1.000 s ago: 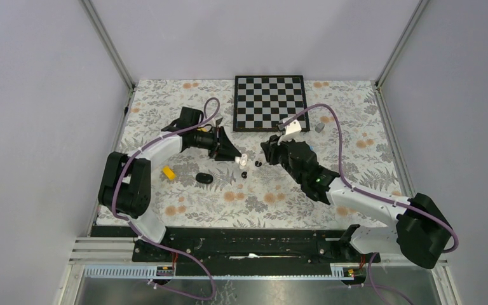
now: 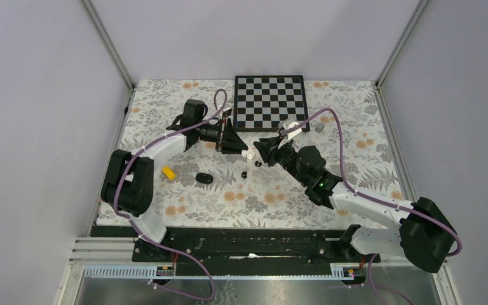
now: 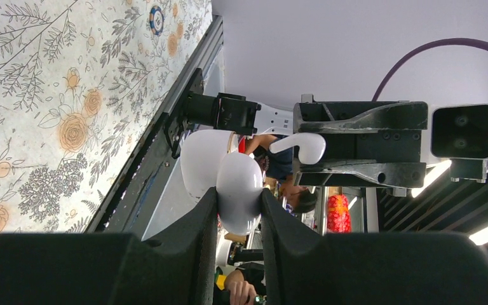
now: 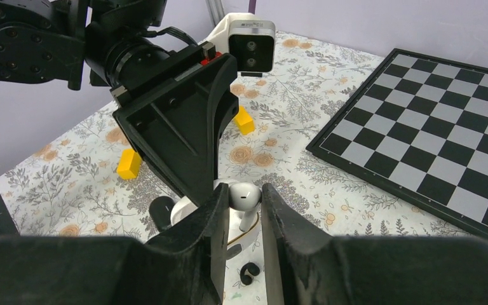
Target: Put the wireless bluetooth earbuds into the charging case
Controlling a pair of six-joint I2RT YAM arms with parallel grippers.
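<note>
The white charging case (image 3: pixel 240 190) is held up off the table with its lid (image 3: pixel 203 159) open, and my left gripper (image 2: pixel 245 152) is shut on it. A white earbud (image 3: pixel 310 147) sits between the tips of my right gripper (image 2: pixel 258 145), which is shut on it. In the left wrist view the earbud's stem points toward the case, with a gap showing between them. From the right wrist view, the earbud (image 4: pixel 245 197) overlaps the case (image 4: pixel 244 239) behind it, so contact cannot be judged there. The inside of the case is mostly hidden.
A black oval case (image 2: pixel 204 178) and small black pieces (image 2: pixel 244 175) lie on the floral tabletop below the grippers. The checkered board (image 2: pixel 270 127) lies at the back. A yellow block (image 2: pixel 169 173) is at the left. The front of the tabletop is clear.
My left gripper has moved right and toward the back with the case. The right gripper has shifted left, and the gap between the two grippers has narrowed.
</note>
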